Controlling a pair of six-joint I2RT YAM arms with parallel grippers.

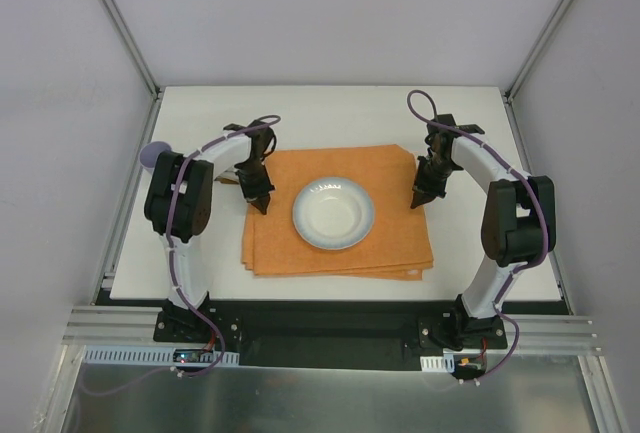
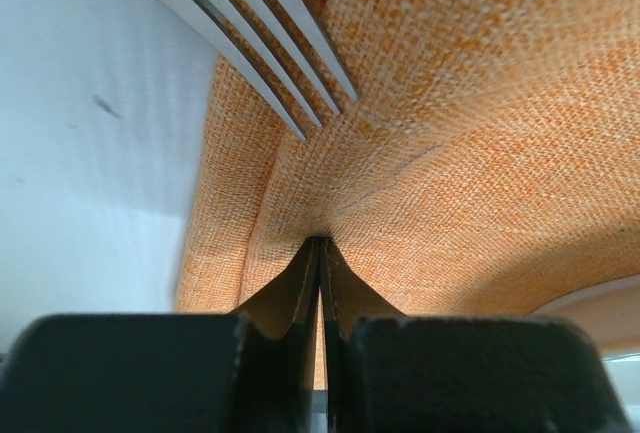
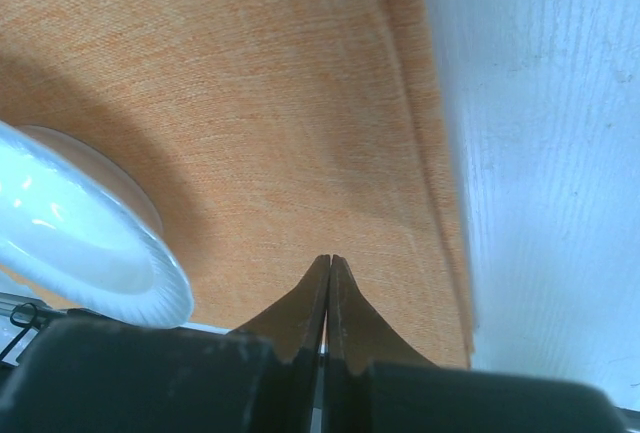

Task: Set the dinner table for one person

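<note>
An orange placemat [image 1: 340,165] lies folded double on the white table, its lower layer showing along the left and front edges. On it rests a white plate [image 1: 334,213], near its middle. My left gripper [image 1: 262,209] is shut with its tips down at the mat's left part, and nothing shows between its fingers. A fork [image 2: 245,23] reaches over the mat's left edge with its tines, beyond those tips. My right gripper [image 1: 417,203] is shut too, empty as far as shows, over the mat's right edge, with the plate [image 3: 90,233] to its left.
A purple cup [image 1: 154,155] stands at the table's left edge. Cutlery beside the left arm is mostly hidden by it. The back of the table [image 1: 340,113] and its right side [image 1: 475,243] are clear.
</note>
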